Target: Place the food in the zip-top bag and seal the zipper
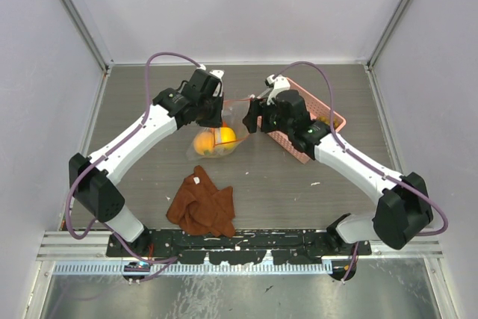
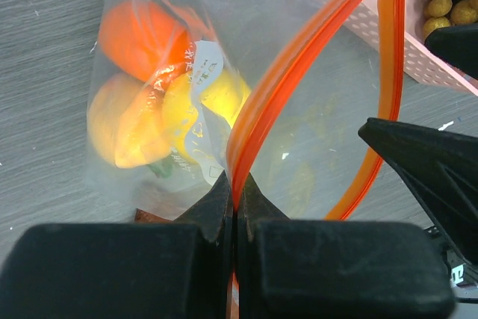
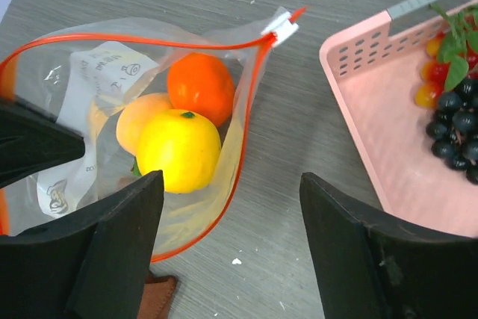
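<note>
The clear zip top bag [image 3: 196,247] stands with its orange-edged mouth spread. Inside lie a yellow food item [image 3: 179,151], an orange one [image 3: 200,87] and a paler peach-coloured one [image 3: 136,126]. My left gripper is shut on the orange zip edge of the bag [image 2: 258,121]. At the right of the bag's mouth, my right gripper is open with nothing between its fingers. A white slider [image 3: 282,27] shows at the far corner of the zip in the right wrist view.
Right of the bag sits a pink basket [image 3: 351,125] with dark grapes [image 3: 452,136], small red and yellow tomatoes [image 3: 431,72] and greenish grapes [image 2: 439,7]. A brown cloth [image 1: 202,203] lies in front of the bag. Bare table [image 1: 291,192] shows at front right.
</note>
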